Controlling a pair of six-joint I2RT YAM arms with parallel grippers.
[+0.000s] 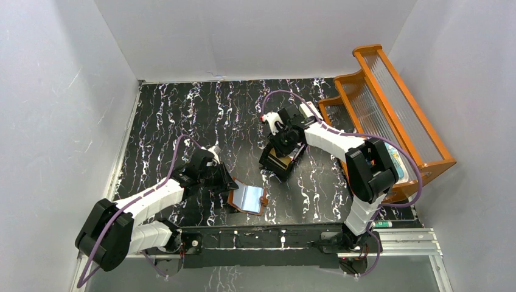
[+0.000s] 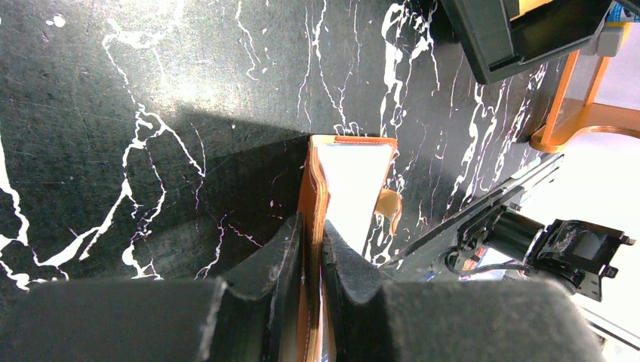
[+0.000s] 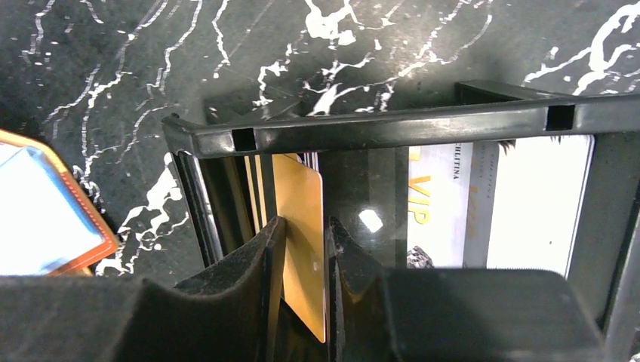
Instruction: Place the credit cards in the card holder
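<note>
The brown card holder [image 1: 248,198] stands opened on the table, a pale clear sleeve [image 2: 353,188] showing inside. In the left wrist view its cover edge [image 2: 318,219] runs upright between the fingers of my left gripper, which is part open around it. Over at the black box, my right gripper is slightly open around a gold card [image 3: 300,204]. That card sits at a slant between the two fingers. A VIP card [image 3: 438,204] and a white card [image 3: 536,204] lie in the box.
The black box [image 3: 407,128] has raised rims and a divider around the cards. An orange-framed shelf [image 1: 389,109] takes up the table's right side. The back left of the marble table [image 1: 176,115] is bare.
</note>
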